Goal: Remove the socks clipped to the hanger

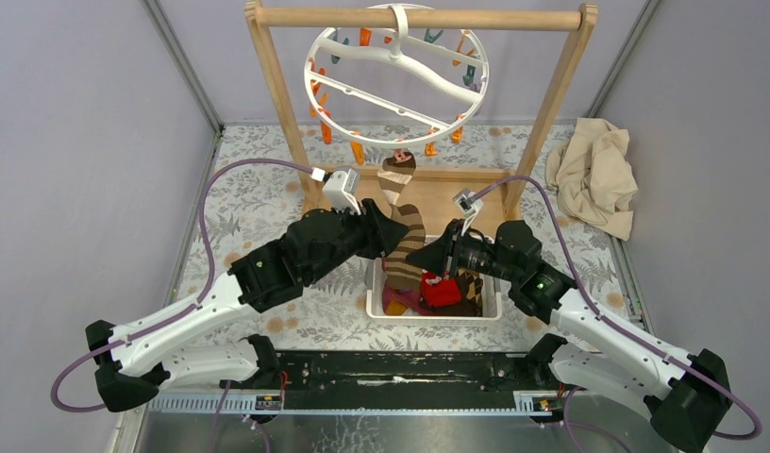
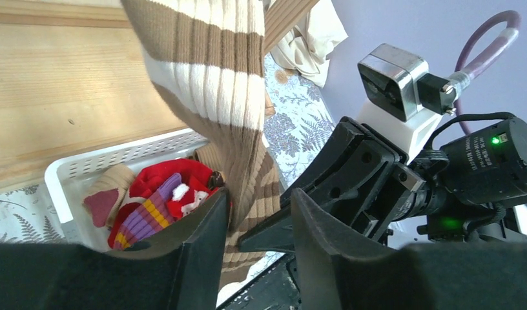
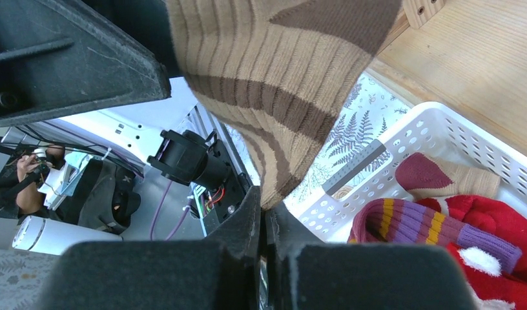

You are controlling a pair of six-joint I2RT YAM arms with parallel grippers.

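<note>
A brown, tan and white striped sock hangs below the white round hanger, its top near a pink clip. My right gripper is shut on a fold of that sock's lower part; the fabric runs straight into its fingertips. My left gripper stands partly open around the sock, one finger to each side, with the right gripper's tips also showing in the gap. In the right wrist view, a dark left finger reaches in beside the fabric. Whether it touches the sock I cannot tell.
Below stands a white basket holding several socks, among them a red one. Several orange and teal clips hang on the hanger. A wooden frame supports it. Beige cloth lies at the right.
</note>
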